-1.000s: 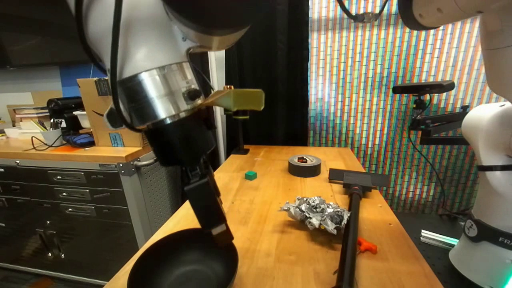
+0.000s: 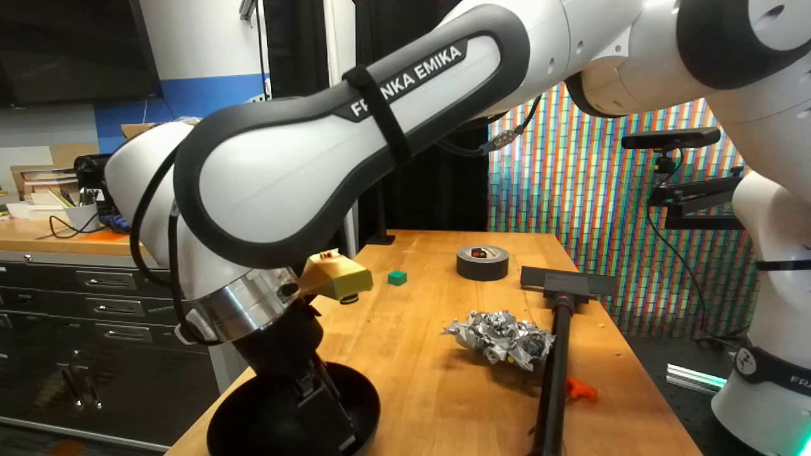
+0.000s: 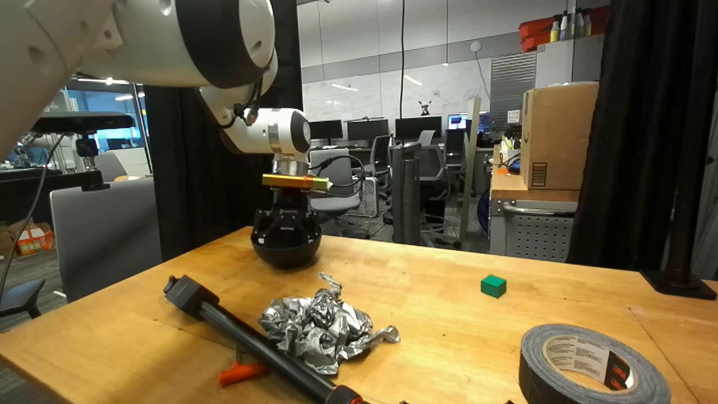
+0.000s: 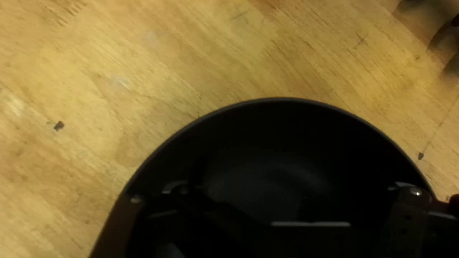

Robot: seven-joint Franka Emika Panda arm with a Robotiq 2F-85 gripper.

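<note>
A black bowl [image 2: 247,419] stands at the near left of the table in exterior view 1, and at the far end in exterior view 2. Down at the bowl is my gripper [image 3: 286,232], open, its fingers [image 3: 261,225] spread toward opposite sides of the rim. From the wrist, the bowl's dark interior [image 4: 266,172] fills the lower middle, with nothing visible in it. Black fingers against black bowl make it hard to tell whether the tips lie inside the rim or outside.
Crumpled foil [image 3: 323,326], a black-handled tool [image 2: 559,357] and an orange object [image 2: 581,389] lie across the table from the bowl. A green block [image 3: 493,285] and a tape roll [image 2: 483,263] sit farther along. Bare wood separates the bowl from the block.
My gripper has come down from above the bowl's rim to the bowl itself. The bowl sits very slightly farther right in exterior view 1; the other table objects have not moved.
</note>
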